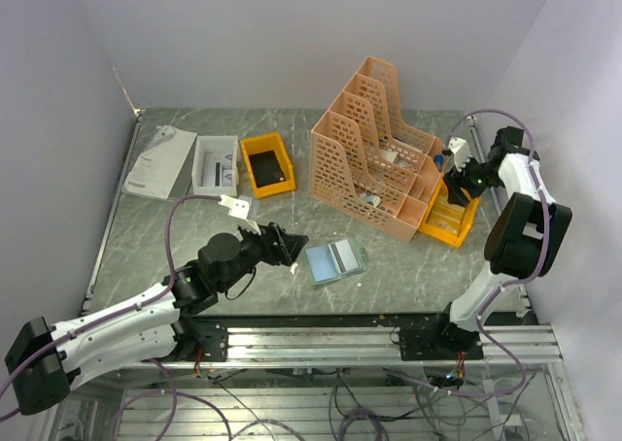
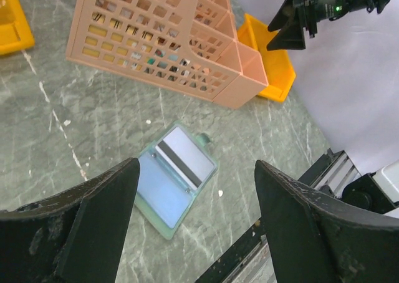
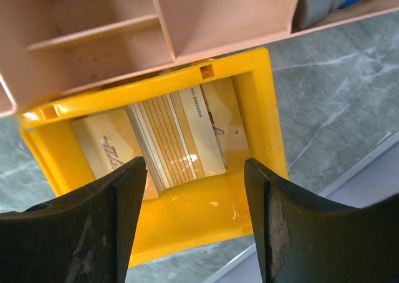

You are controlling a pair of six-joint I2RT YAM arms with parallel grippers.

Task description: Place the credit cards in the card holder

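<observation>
My right gripper (image 1: 457,193) hangs over the yellow tray (image 3: 262,108) at the right, fingers apart and empty; in the right wrist view cards (image 3: 202,130) and beige card stacks (image 3: 112,146) lie in that tray below them. A flat teal-edged holder (image 1: 332,262) with blue and grey panels lies on the front middle table. My left gripper (image 1: 288,249) stands open and empty just left of it, seen above it in the left wrist view.
A tall pink compartment rack (image 1: 340,179) fills the back middle-right. A yellow bin (image 1: 282,152), white box (image 1: 199,164) and papers (image 1: 155,164) lie back left. The front-left table is clear.
</observation>
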